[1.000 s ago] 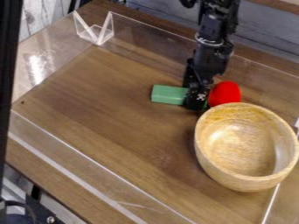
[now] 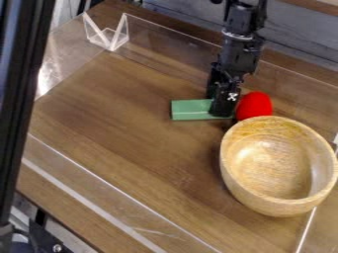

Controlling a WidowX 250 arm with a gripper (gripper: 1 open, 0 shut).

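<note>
My black gripper point(image 2: 223, 100) hangs low over the right end of a green block point(image 2: 189, 110) lying flat on the wooden table, its fingertips down beside it and open as far as shows. A red rounded object point(image 2: 256, 105) sits just right of the gripper. A large pale wooden bowl point(image 2: 275, 198) stands in front of them at the right. The block's right end is partly hidden by the gripper.
The table point(image 2: 119, 138) is clear to the left and front. A small clear acrylic piece point(image 2: 107, 32) stands at the back left, along transparent edging. A wall runs along the back.
My gripper has shifted slightly over the last second, staying at the green block's right end. The block, red object and bowl look essentially unmoved.
</note>
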